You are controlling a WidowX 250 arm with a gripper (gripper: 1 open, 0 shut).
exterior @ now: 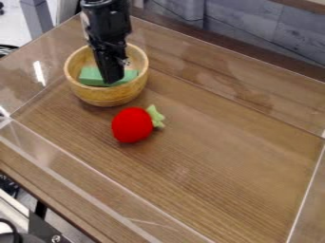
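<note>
A round wooden bowl (pixel 105 93) stands at the upper left of the table, holding a green object (pixel 91 76). My dark gripper (pixel 112 74) reaches down into the bowl from above, over the green object. It looks shut; whether anything is between its fingertips is hidden. A red plush tomato (pixel 132 125) with a light green top lies in front of the bowl, slightly to the right.
The wooden table (pixel 216 161) is clear across its middle and right. A grey panelled wall (pixel 229 28) runs along the back.
</note>
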